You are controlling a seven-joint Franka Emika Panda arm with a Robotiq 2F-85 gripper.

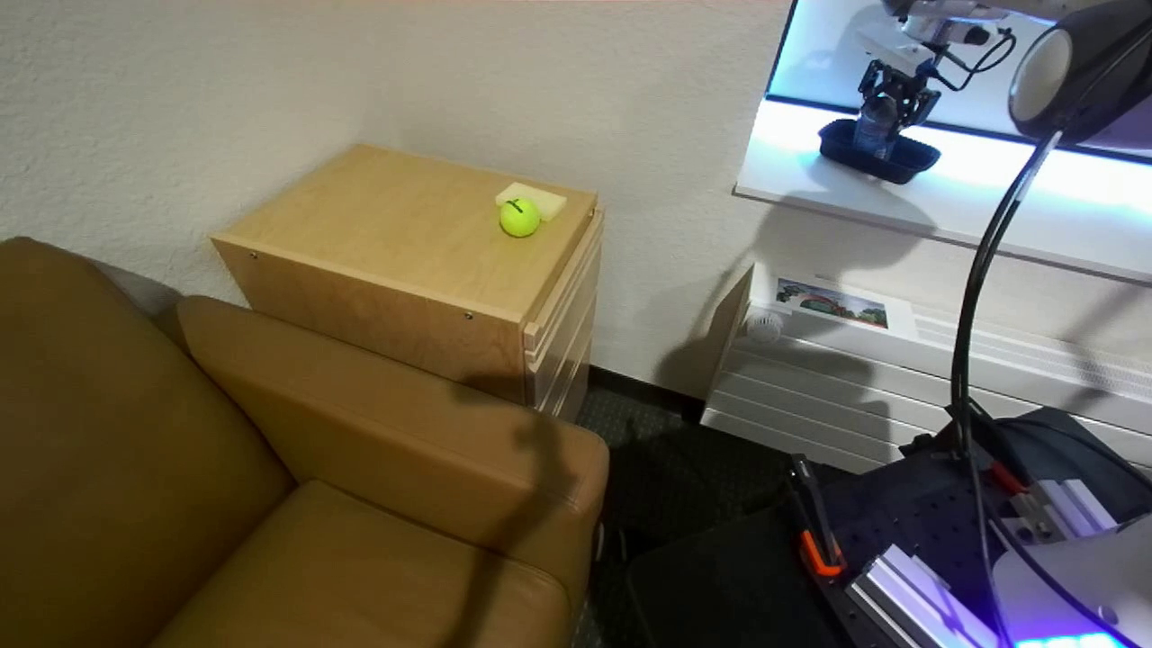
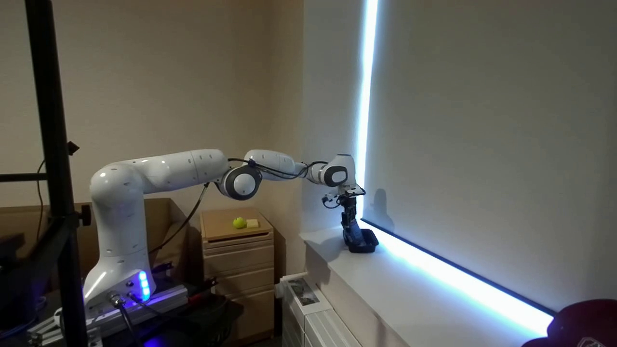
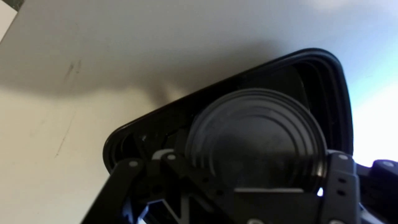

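In exterior view 1 a black tray sits on the white windowsill, and a tin can with a blue printed label stands in it. My gripper is down at the can's top. From exterior view 2 the can looks tilted inside the tray. The wrist view shows its round, ridged dark lid between the fingers of my gripper, with the tray's rim around it. The right finger is close against the lid. Whether the fingers grip it cannot be told; their lower parts are hidden.
A tennis ball and a pale yellow block lie on the wooden cabinet. The window blind rises close behind the tray. Free sill extends toward a dark red object.
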